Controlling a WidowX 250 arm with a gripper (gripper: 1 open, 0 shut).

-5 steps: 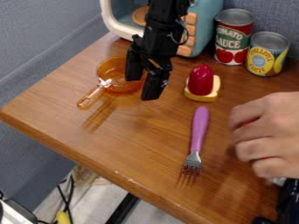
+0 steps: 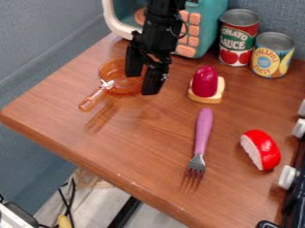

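Note:
My black gripper point(image 2: 149, 64) hangs over the right side of an orange translucent pan point(image 2: 117, 76) with a handle toward the front left; whether it holds anything is hidden. To the right lie a dark red toy piece point(image 2: 205, 82) on a yellow slice, a purple-handled fork point(image 2: 201, 138), and a red-and-white toy piece point(image 2: 259, 148).
At the back stand a teal toy appliance point(image 2: 205, 28), a tomato sauce can point(image 2: 237, 40) and a yellow can point(image 2: 273, 55). A black object point(image 2: 290, 200) lines the right edge. The wooden table point(image 2: 95, 142) is clear at the front left.
A hand that was at the right about a second ago is gone, and the red-and-white piece shows there. My gripper has shifted very slightly upward.

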